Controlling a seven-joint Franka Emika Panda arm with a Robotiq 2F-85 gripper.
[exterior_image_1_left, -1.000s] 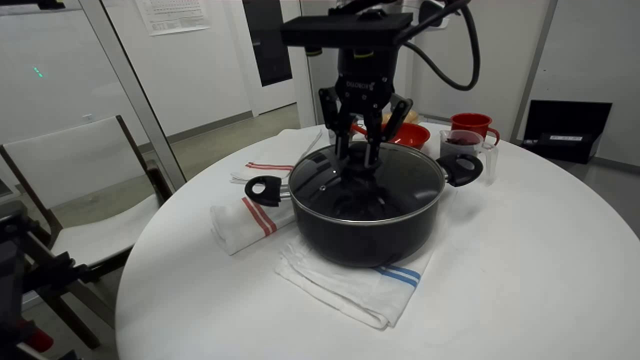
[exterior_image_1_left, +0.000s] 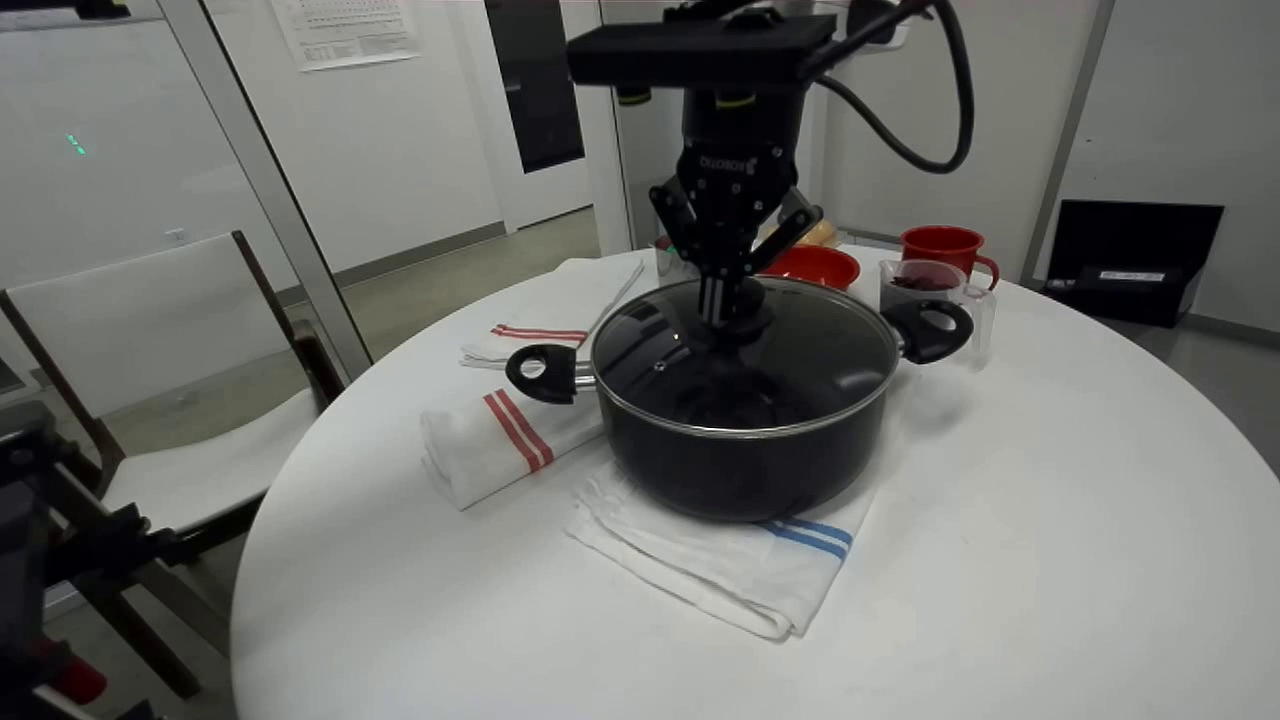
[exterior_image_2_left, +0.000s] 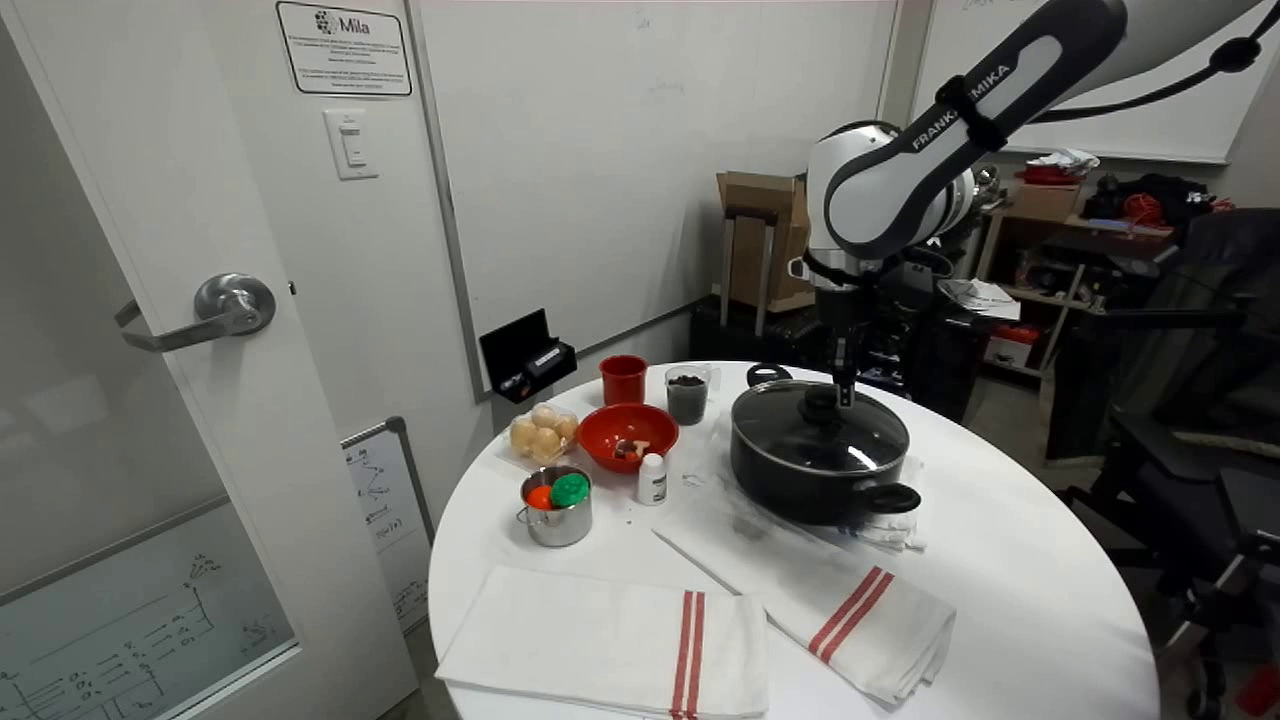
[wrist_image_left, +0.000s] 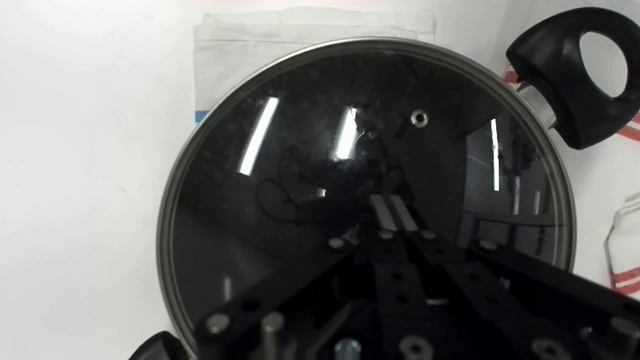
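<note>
A dark pot (exterior_image_1_left: 744, 462) with two black handles wears a glass lid (exterior_image_1_left: 816, 372) with a metal rim, seated flat. Beneath it lies a white cloth (exterior_image_1_left: 732, 582) with blue stripes. Over the middle of the lid my gripper (exterior_image_1_left: 716, 300) points down, its fingers together and nothing visible between them. The black lid knob (exterior_image_2_left: 821, 403) is right beside the fingertips, not between them; whether they touch it I cannot tell. From the wrist, the shut gripper shows above the lid, and the knob cannot be made out against the dark fingers.
Red-striped towels (exterior_image_2_left: 612, 630) lie beside the pot. A red bowl (exterior_image_2_left: 629, 434), white bottle (exterior_image_2_left: 651, 480), metal pot (exterior_image_2_left: 559, 523), measuring cup (exterior_image_2_left: 687, 398) and red mug (exterior_image_2_left: 623, 380) stand nearby. In exterior view 1, the table's front and right (exterior_image_1_left: 1056, 516) are clear.
My gripper's fingers, apart around the knob area a second ago, are now together. The pot, with its lid and the cloth under it, has shifted slightly right and away in exterior view 1.
</note>
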